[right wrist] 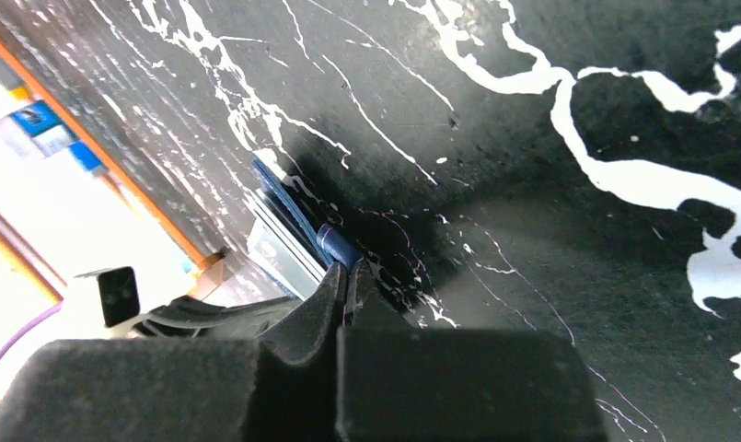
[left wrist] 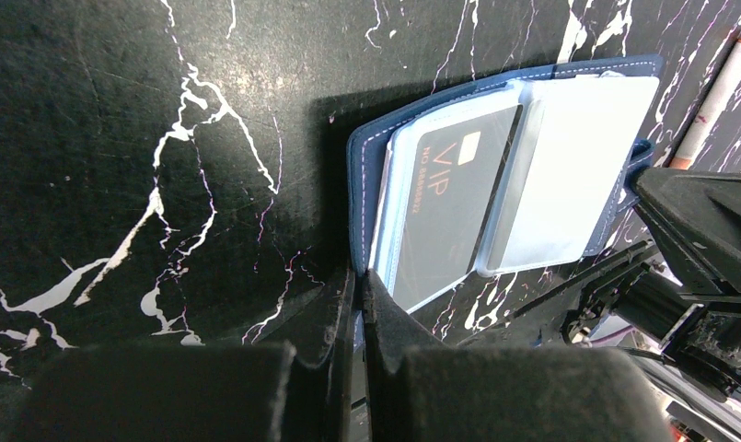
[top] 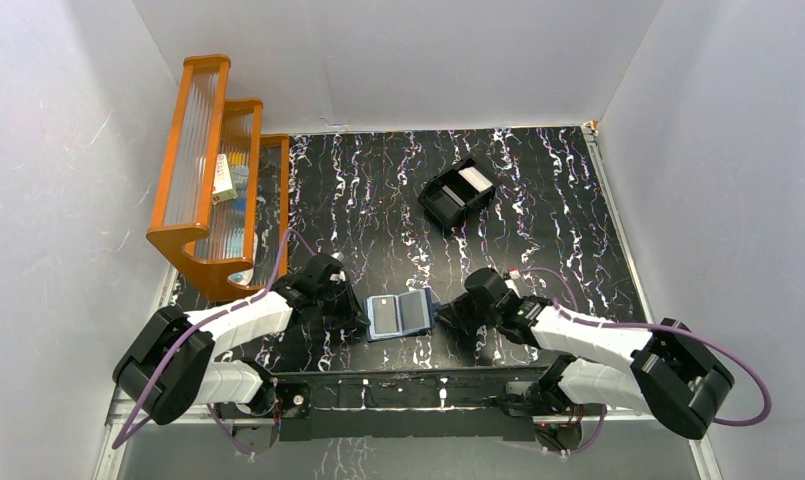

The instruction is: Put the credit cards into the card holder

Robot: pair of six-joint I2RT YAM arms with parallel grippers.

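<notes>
The navy card holder (top: 399,314) lies open on the dark marbled table, between my two grippers. In the left wrist view, a dark card (left wrist: 454,198) marked VIP fills one clear sleeve, and the other sleeve (left wrist: 569,175) looks whitish. My left gripper is shut on the holder's near-left edge; blue shows between its fingers. At the opposite side, my right gripper is shut, its tips against the holder's small blue strap (right wrist: 337,247). Nothing clearly shows between those fingers.
A black compartment box (top: 460,193) stands farther back. An orange wooden shelf (top: 221,190) occupies the left side. Near the right gripper lies a white stick with orange ends (left wrist: 716,101). Table room is free behind the holder.
</notes>
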